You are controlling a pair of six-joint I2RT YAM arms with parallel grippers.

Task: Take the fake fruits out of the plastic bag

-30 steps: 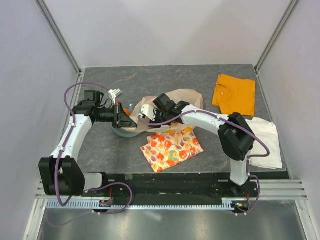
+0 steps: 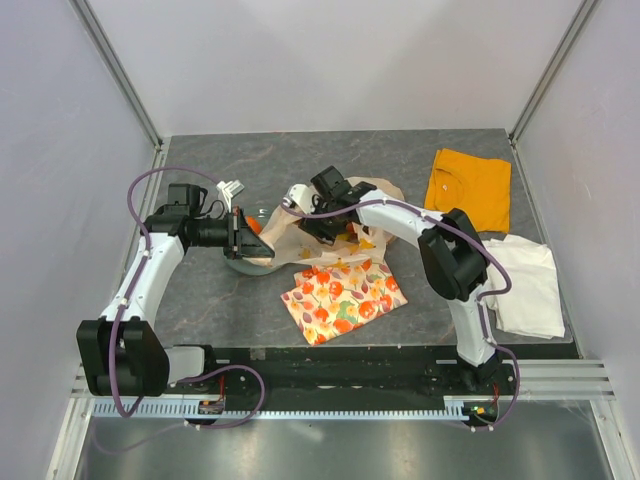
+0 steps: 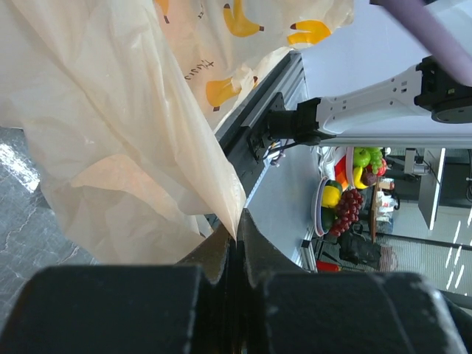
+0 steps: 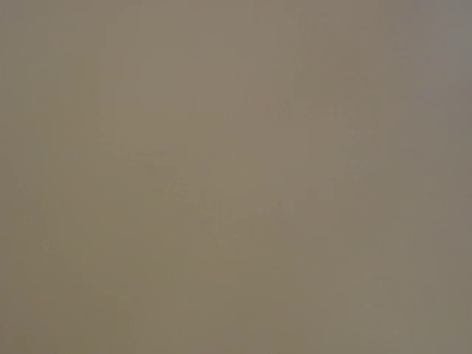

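Note:
My left gripper is shut on the edge of the cream plastic bag [image 3: 110, 110], at the bag's left end in the top view. My right gripper [image 2: 325, 230] is down inside the bag at the middle of the table; its fingers are hard to see, and the right wrist view shows only a blurred beige surface. Bits of orange and yellow show in the bag around it, too small to tell apart from print. A bowl [image 2: 243, 265] with something orange in it sits under the bag's left end.
A floral cloth [image 2: 345, 305] lies at the front middle. An orange cloth [image 2: 470, 190] and a white cloth [image 2: 525, 285] lie on the right. The back left of the grey table is clear.
The right arm has shifted back and slightly right, with its gripper moving within the bag. My left gripper has stayed in place at the bag's edge.

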